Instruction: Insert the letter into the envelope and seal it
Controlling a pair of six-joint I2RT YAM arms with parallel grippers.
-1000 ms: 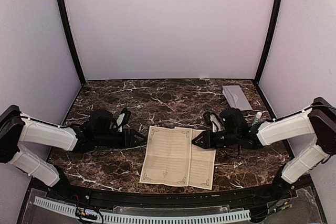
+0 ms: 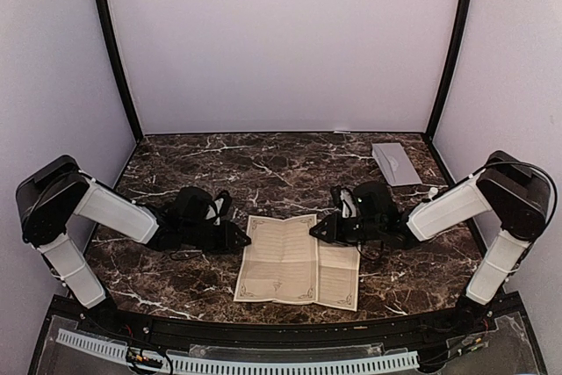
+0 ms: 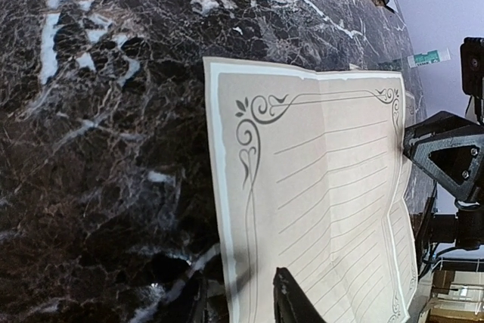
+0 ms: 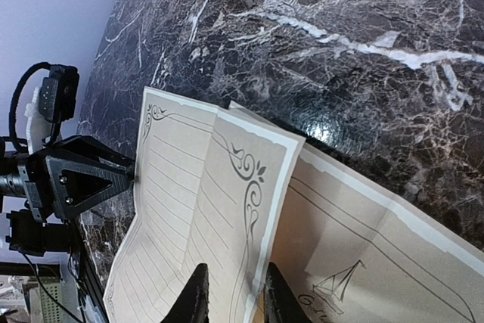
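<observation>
Two cream lined sheets with ornate corners lie overlapping at the front middle, the upper letter lifted and creased, the lower sheet showing beneath it on the right. My left gripper is shut on the upper letter's left edge. My right gripper is at that letter's other edge, fingers part open on either side of the paper; whether they touch it is unclear. A grey envelope lies at the back right of the marble table.
The marble table is clear at the back middle and left. White walls enclose it on the sides and back. A small bottle stands behind the right arm.
Both arms have risen and shifted slightly, the left one rightward and the right one leftward, with the upper letter's top edge moving along between them.
</observation>
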